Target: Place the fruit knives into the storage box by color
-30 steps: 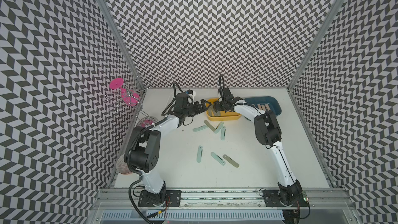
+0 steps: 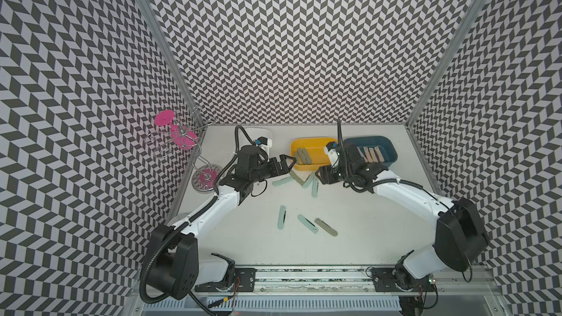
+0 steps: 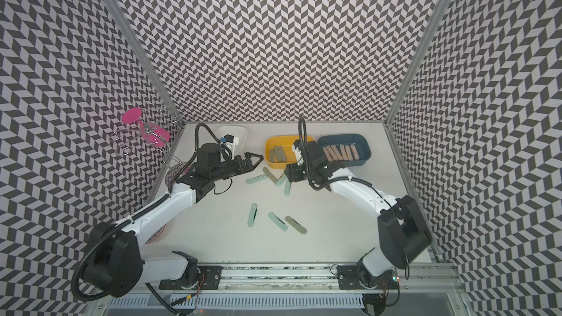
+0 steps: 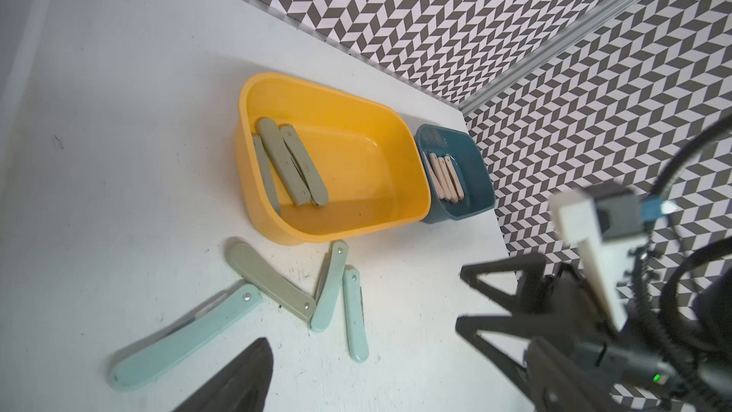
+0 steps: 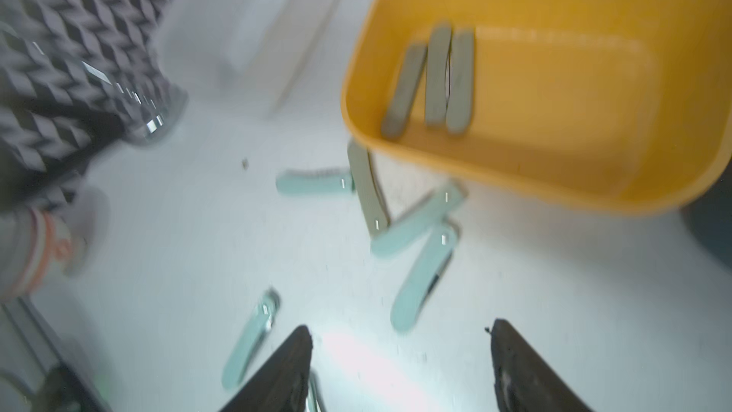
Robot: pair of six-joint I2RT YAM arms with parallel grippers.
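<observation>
The yellow box [image 4: 411, 175] holds several olive knives [image 4: 282, 160]. Pale pink knives [image 4: 446, 177] lie in the blue box [image 4: 476, 160]. In front of the yellow box, an olive knife [image 4: 270, 278] lies among mint knives [image 4: 187, 335], some touching it. Nearer the front are two more mint knives [image 2: 281, 217] and an olive knife [image 2: 326, 227]. My left gripper is open above the table, left of the yellow box's front. Over the table before the boxes, my right gripper has its fingers apart and empty.
A white box [image 5: 244, 23] stands left of the yellow one. At the far left is a wire rack with pink discs [image 2: 184, 137]. The two grippers are close together near the yellow box. Table on the front right is clear.
My right gripper has come out from over the yellow box, toward the front and right. The left arm has shifted slightly left and forward. The loose knives have not moved.
</observation>
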